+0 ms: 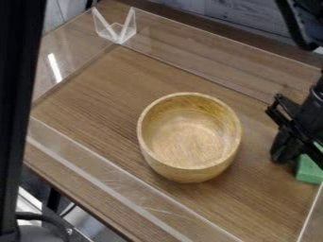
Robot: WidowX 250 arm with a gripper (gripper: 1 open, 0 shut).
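Observation:
My gripper [285,146] is at the right edge, low over the table [101,113], just right of a round wooden bowl [188,137]. It looks shut. A green block [308,172] lies under and beside its fingers, partly hidden by it; I cannot tell whether they touch.
A clear folded plastic piece [115,26] stands at the back left. The table's left is mostly clear, but the middle holds the bowl. Dark structures run along the left edge of the view.

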